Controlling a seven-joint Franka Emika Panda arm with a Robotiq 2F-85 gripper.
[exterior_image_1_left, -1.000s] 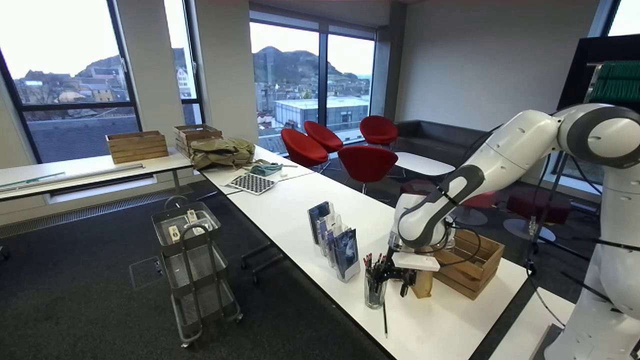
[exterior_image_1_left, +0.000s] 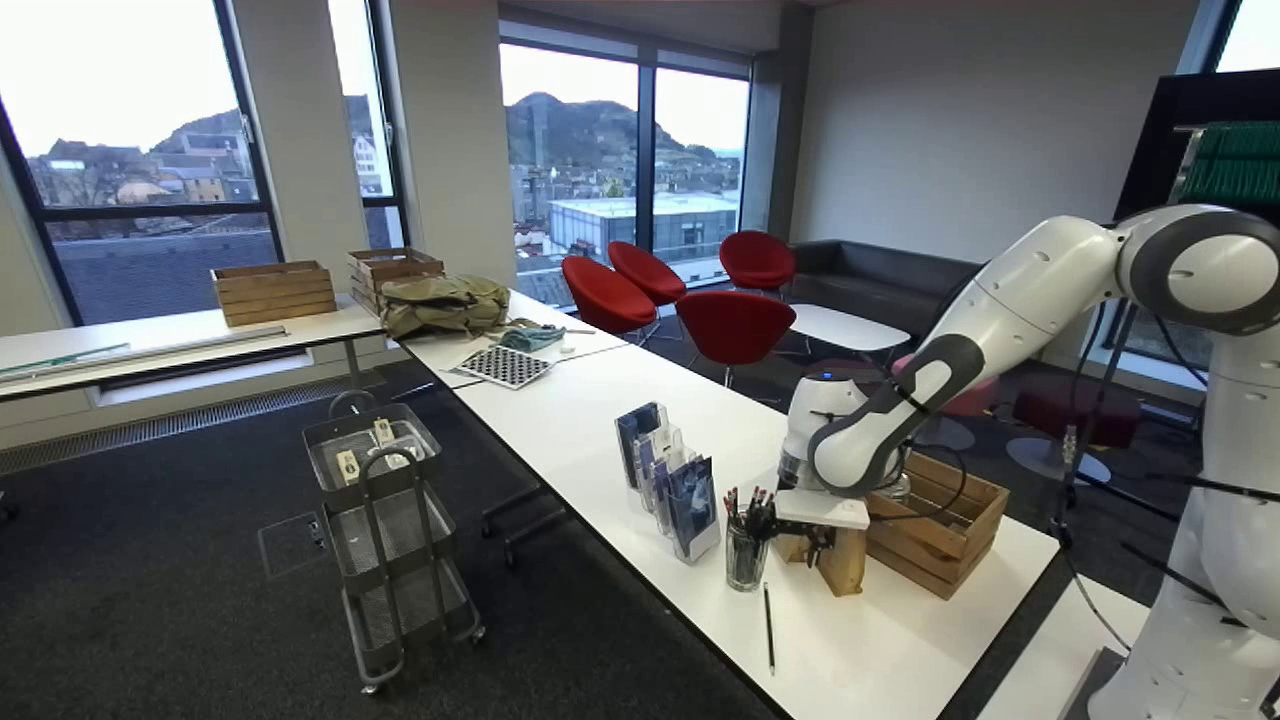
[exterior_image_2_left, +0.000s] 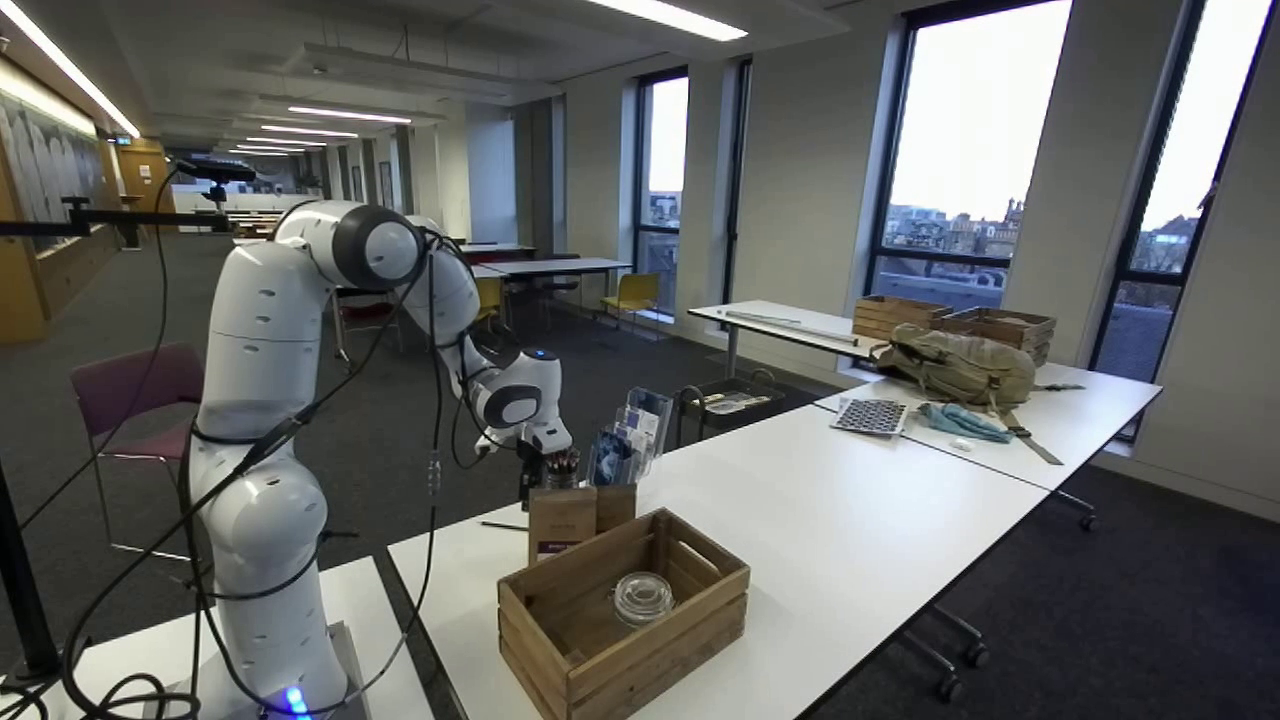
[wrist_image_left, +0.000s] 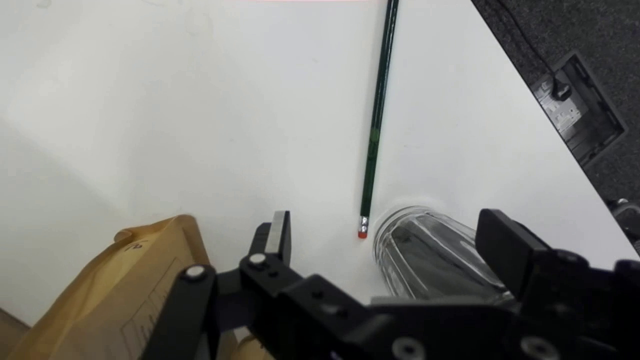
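Observation:
A clear glass (exterior_image_1_left: 745, 559) holding several pencils stands on the white table near its edge. In the wrist view my gripper is open, its fingers set wide, and the glass (wrist_image_left: 429, 255) shows between them, closer to the right finger. Whether either finger touches it I cannot tell. The pencils in the glass are hidden by the gripper body there. A dark green pencil (wrist_image_left: 375, 132) with a red eraser lies loose on the table, its eraser end beside the glass base.
A brown paper bag (wrist_image_left: 129, 276) stands close to the left finger. Behind it is a wooden crate (exterior_image_2_left: 624, 612) with a round glass container (exterior_image_2_left: 643, 596) inside. Clear leaflet holders (exterior_image_1_left: 672, 480) stand beside the glass. Bare table (wrist_image_left: 210, 108) lies around the loose pencil.
The glass with its pencils has shifted a little away from the loose pencil, farther along the table. My gripper has moved the same way and sits slightly higher in the exterior view.

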